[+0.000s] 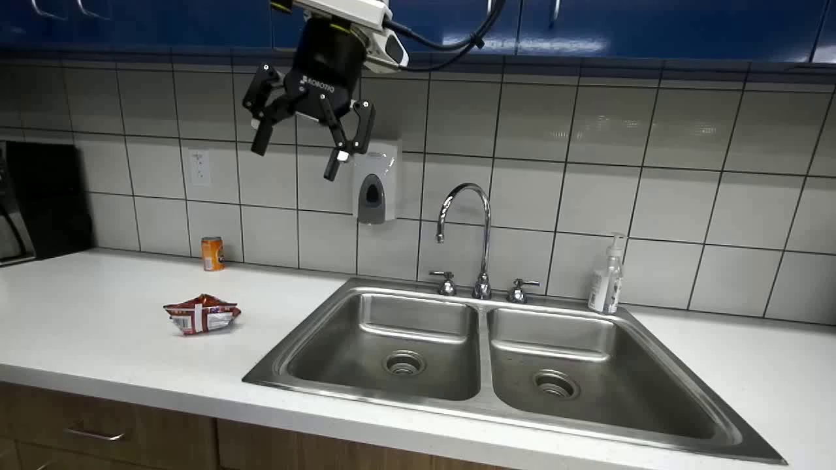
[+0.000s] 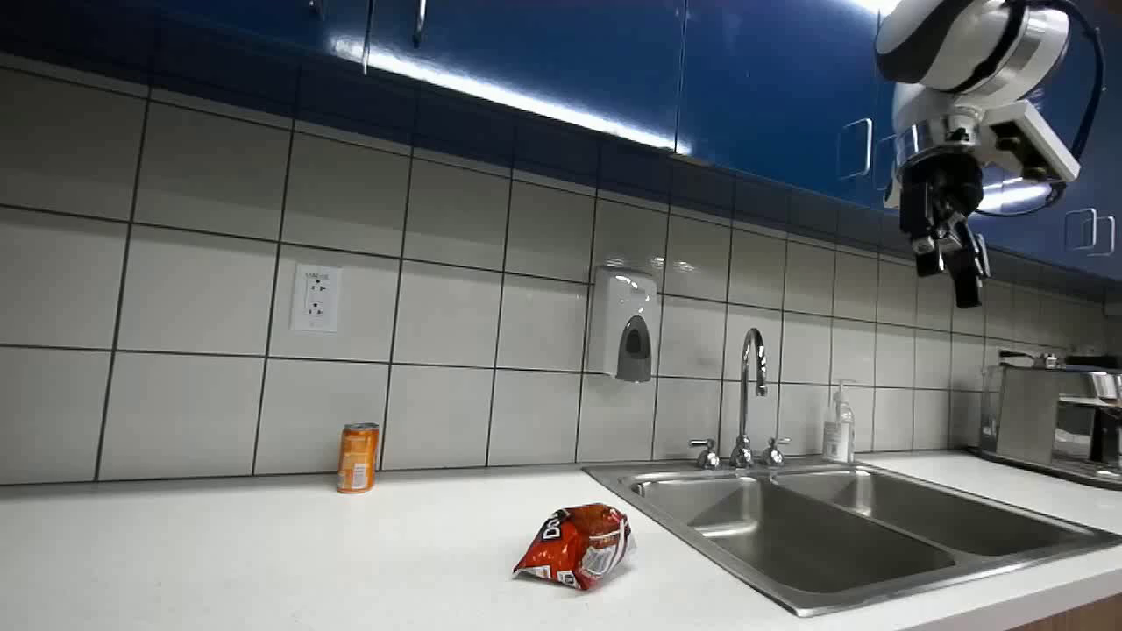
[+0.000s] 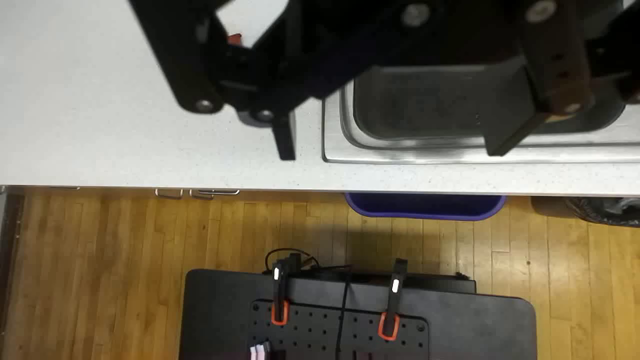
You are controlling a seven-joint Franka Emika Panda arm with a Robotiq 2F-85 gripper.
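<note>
High above the counter, to the left of the faucet in exterior view 1, my gripper point(image 1: 296, 163) hangs open with nothing between its fingers. The wrist view also has the gripper spread wide over the counter and sink edge. On the white counter left of the sink lies a crumpled red chip bag point(image 1: 202, 314), also plain in exterior view 2 as a red bag point(image 2: 576, 545). Behind it, close to the tiled wall, an orange can point(image 1: 212, 254) stands upright. Only a small red patch point(image 3: 234, 39) shows past the gripper's linkage in the wrist view.
A double steel sink point(image 1: 484, 368) with a tall faucet point(image 1: 485, 235) takes up the counter's right part. A soap bottle point(image 1: 607, 278) stands behind it, and a dispenser point(image 1: 378, 184) hangs on the wall. Blue cabinets point(image 2: 526, 74) run overhead. The counter's left front is clear.
</note>
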